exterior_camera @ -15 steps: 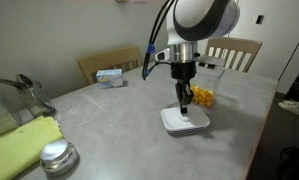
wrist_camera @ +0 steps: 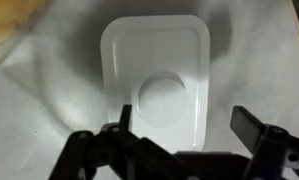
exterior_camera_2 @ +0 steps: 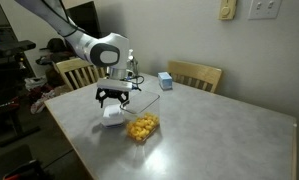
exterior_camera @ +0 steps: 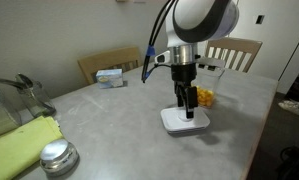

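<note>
A white rectangular lid [wrist_camera: 119,60] with rounded corners and a raised round knob [wrist_camera: 162,102] lies flat on the table. Above it my gripper points down, its fingers spread wide, one to each side of the lid's near part in the wrist view. Nothing is held between them. In the first exterior view the gripper [exterior_camera: 186,108] stands right over the lid [exterior_camera: 177,123], hiding part of the knob. Beside the lid is a clear container with yellow-orange pieces [exterior_camera_2: 142,127].
A yellow cloth [exterior_camera: 19,148], a round silver object [exterior_camera: 59,156] and a metal holder with utensils [exterior_camera: 33,98] occupy the table's left side. A light blue box [exterior_camera: 110,78] stands at the back. Chairs [exterior_camera_2: 195,78] line the far edge. Much of the tabletop is bare.
The gripper's fingers show wider apart over the lid than before. The lid and the other things on the table have not moved.
</note>
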